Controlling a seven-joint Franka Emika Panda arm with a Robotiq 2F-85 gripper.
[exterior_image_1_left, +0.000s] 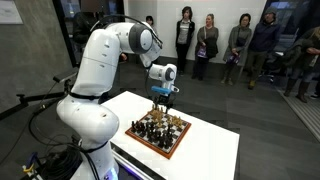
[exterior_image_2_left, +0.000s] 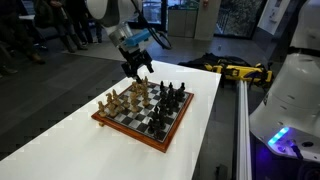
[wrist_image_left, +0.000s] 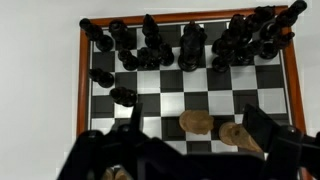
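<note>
A brown-rimmed chessboard (exterior_image_2_left: 130, 133) with dark and pale squares lies on the white table. Black chess pieces (wrist_image_left: 190, 45) fill the upper part of the board in the wrist view, some of them standing forward on the left. Tan pieces (exterior_image_2_left: 118, 101) are grouped on the other side; two of them, one a tan piece (wrist_image_left: 196, 122) near the middle, show between and beside my fingers. My gripper is open above the tan side, pointing down, with nothing held. In exterior view 2 its fingers come close to the tan piece tops; contact is unclear.
White table surface (exterior_image_2_left: 60, 145) is free around the board. Several people (exterior_image_1_left: 205, 42) stand behind the table. A robot arm base (exterior_image_2_left: 285, 125) and a yellow robot dog lying on the floor show at the right of exterior view 2.
</note>
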